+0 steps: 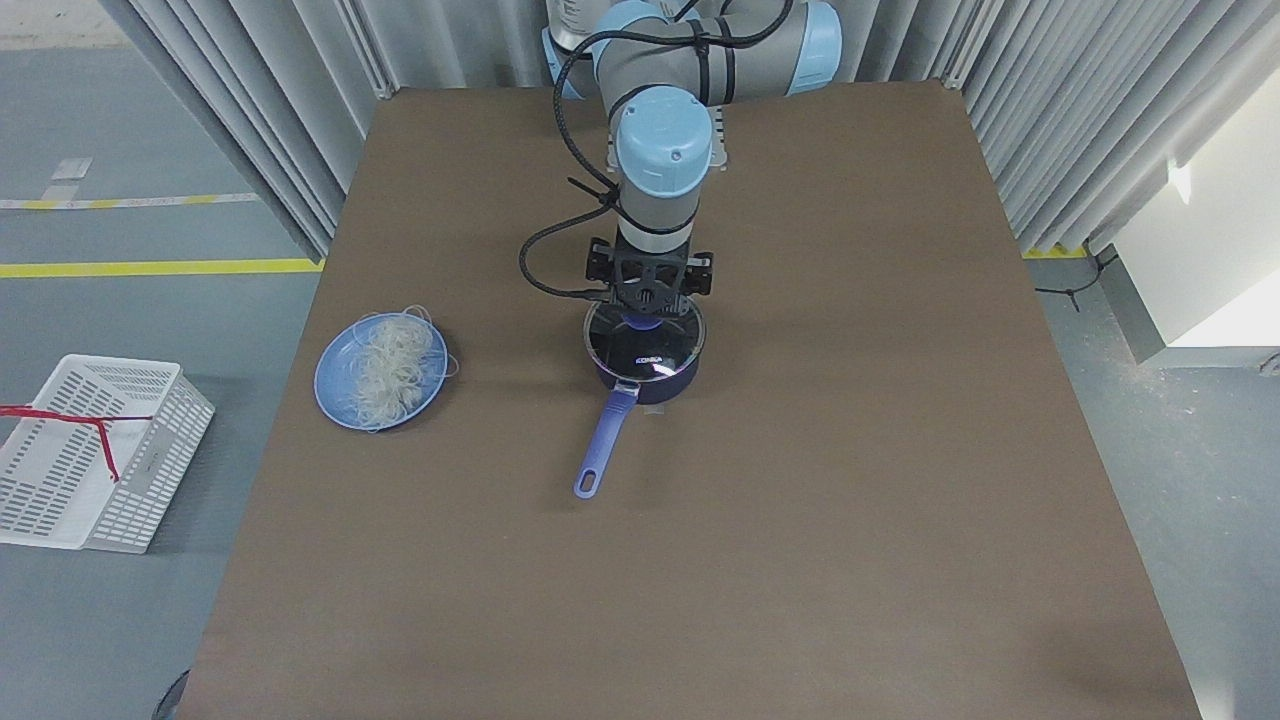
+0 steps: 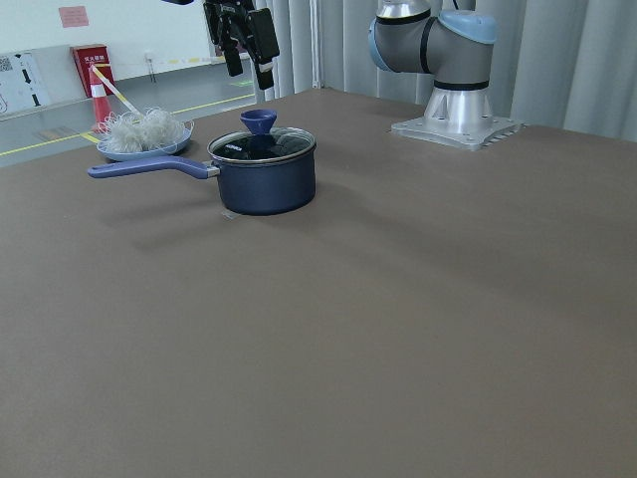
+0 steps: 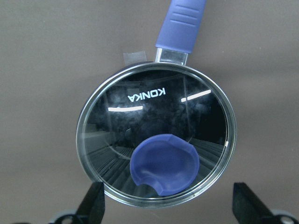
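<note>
A dark blue saucepan [image 2: 267, 189] with a glass lid stands on the brown table, its long blue handle [image 1: 603, 443] pointing toward the front camera. The lid [image 3: 154, 102] has a round blue knob [image 3: 164, 163]. My gripper is open above the far part of the lid, nothing between its fingers, the knob lying between them as seen in the wrist view. In the left view the gripper [image 2: 249, 66] hangs above and just behind the pot, clear of the knob. In the front view it hides part of the lid and knob.
A light blue plate [image 1: 332, 382] of white noodles [image 1: 393, 371] sits to the pot's left. The table [image 1: 840, 504] is otherwise clear. A white plastic basket [image 1: 132, 504] stands on the floor at left. The robot's base [image 2: 456, 134] is at the table's back edge.
</note>
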